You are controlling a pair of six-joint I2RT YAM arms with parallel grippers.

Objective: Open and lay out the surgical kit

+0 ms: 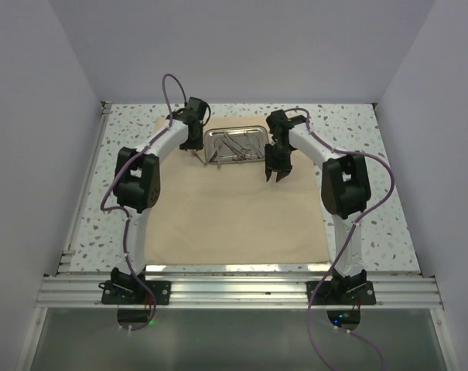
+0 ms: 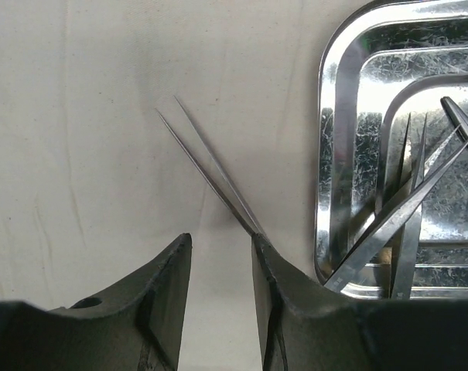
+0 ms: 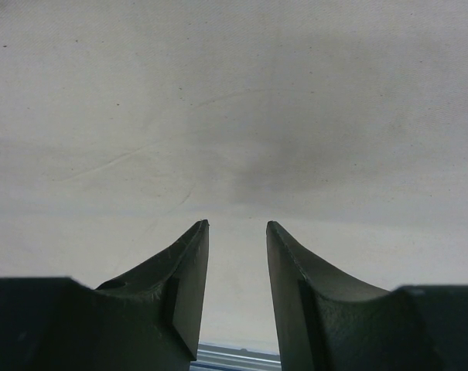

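Observation:
The steel tray [image 1: 250,161] lies on the beige cloth at the far middle, with several metal instruments in it. In the left wrist view, tweezers [image 2: 218,171] lie on the cloth to the left of the tray [image 2: 324,178], their tips pointing away. My left gripper hovers over the tweezers' near part, fingers part open; the right finger covers their back end. More tweezers [image 2: 396,216] lean across the tray's near rim beside another slim instrument [image 2: 408,255]. Over bare cloth right of the tray, my right gripper stands open and empty.
The beige cloth [image 1: 234,224] is clear across the middle and front. Speckled table surface [image 1: 373,201] shows around it. Both arms come in from the front, one on either side of the cloth.

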